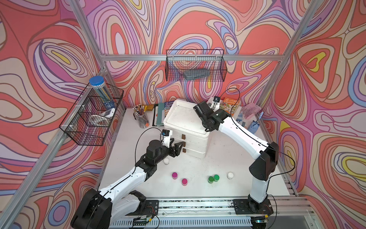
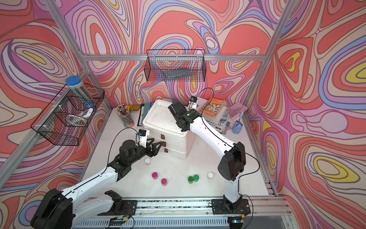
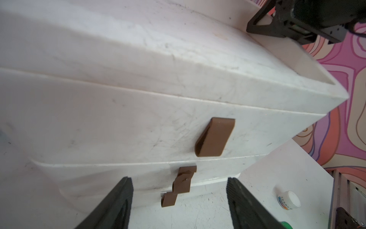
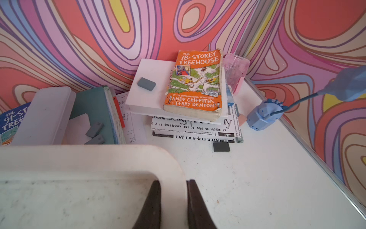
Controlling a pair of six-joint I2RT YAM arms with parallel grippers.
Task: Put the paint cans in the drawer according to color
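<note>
A white drawer unit [image 1: 185, 118] with brown pull tabs stands mid-table, its drawers apparently shut. In front lie two magenta cans [image 1: 174, 175], two green cans [image 1: 213, 178] and a white can [image 1: 230, 175]; another white can [image 1: 166, 161] is by my left gripper. That gripper [image 1: 178, 148] is open before the front, the lower brown tabs [image 3: 181, 183] showing between its fingers without visible contact. My right gripper straddles the unit's raised top rim [image 4: 172, 198] at the right side, one finger inside, one outside; whether it clamps the rim is unclear.
Behind the unit are stacked books [image 4: 194, 85] and a blue holder [image 4: 263, 114] at the back right. A pot of pencils stands at the back left. Wire baskets [image 1: 196, 66] hang above. The table right of the unit is clear.
</note>
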